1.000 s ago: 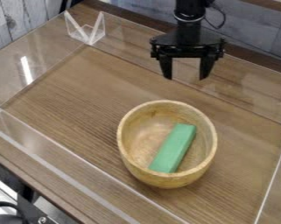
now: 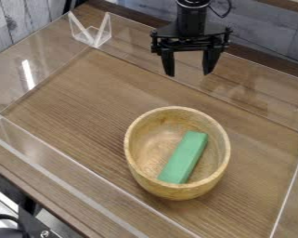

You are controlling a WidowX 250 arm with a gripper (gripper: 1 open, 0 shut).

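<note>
The black robot gripper (image 2: 188,58) hangs at the top centre of the camera view, its two fingers pointing down and spread open with nothing between them. In the lower middle, a light wooden bowl (image 2: 149,130) holds a long green block (image 2: 184,156), lying lengthwise in its right part. The gripper is well behind and above the bowl, apart from it.
The wooden table (image 2: 64,112) is mostly bare, with free room left and right of the bowl. Clear plastic pieces show near the back left and at the left edge. A dark cable lies at the bottom left corner.
The gripper has moved slightly left and up in the view. The bowl and green block have not moved.
</note>
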